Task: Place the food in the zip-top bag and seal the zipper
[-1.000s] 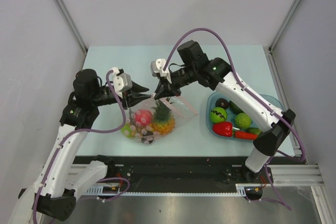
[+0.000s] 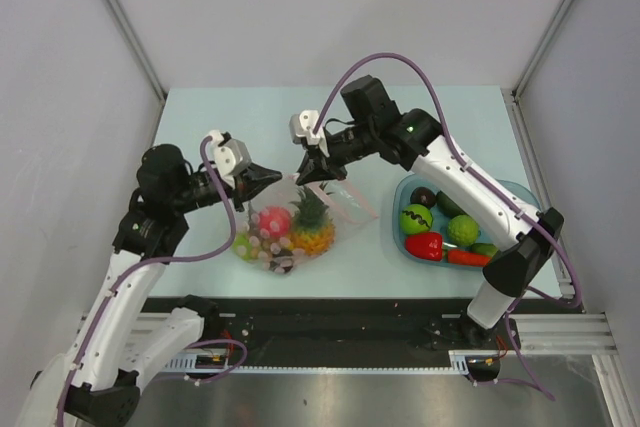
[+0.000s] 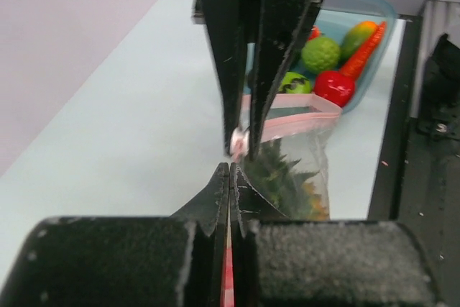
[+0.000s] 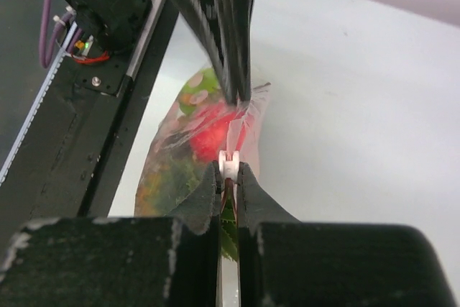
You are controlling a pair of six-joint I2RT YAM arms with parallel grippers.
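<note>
The clear zip bag [image 2: 330, 222] holds a red round food [image 2: 275, 222], a pineapple [image 2: 312, 237] and greenish pieces. My right gripper is shut on the bag's white zipper slider [image 4: 228, 162] at the upper edge, with the pink zipper strip trailing from it. My left gripper [image 2: 275, 175] is shut with nothing visible between its fingers, a short way left of the right gripper. In the left wrist view, the slider sits just beyond my left gripper, between the right gripper's dark fingers.
A blue tub [image 2: 500, 189] of vegetables and fruit stands at the right of the white board [image 2: 230, 117], beneath the right arm. The back of the board is clear. A dark rail runs along the front edge.
My left gripper has drawn back leftward from the slider and is now shut; it was open about a second ago. The right gripper has barely moved.
</note>
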